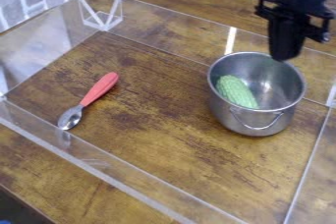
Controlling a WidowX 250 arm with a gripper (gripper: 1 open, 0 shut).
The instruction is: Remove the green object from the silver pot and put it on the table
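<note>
The silver pot (277, 120) stands upright on the wooden table at the right. Inside it, the green object (235, 91), long and bumpy like a corn cob, leans against the left wall. My dark gripper (292, 45) hangs above the pot's back right rim, clear of the pot and the green object. Its fingers are blurred and dark, so I cannot tell how far apart they stand.
A spoon with a red handle (100, 88) lies on the left of the table (151, 120). Bare wood spreads between spoon and pot. Clear plastic walls border the area, with a white bracket (101, 14) at the back left.
</note>
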